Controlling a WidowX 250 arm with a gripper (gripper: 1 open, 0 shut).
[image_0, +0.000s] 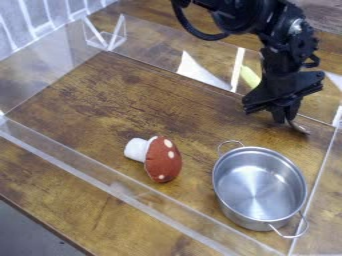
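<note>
My black gripper is low at the right side of the wooden table, near the clear side wall. A yellow-green item is held in the gripper. A steel pot with two wire handles stands at the front right. A red toy mushroom with white spots and a white stem lies left of the pot.
Clear low walls border the table. White triangular pieces stand along the back edge. The left of the table is clear.
</note>
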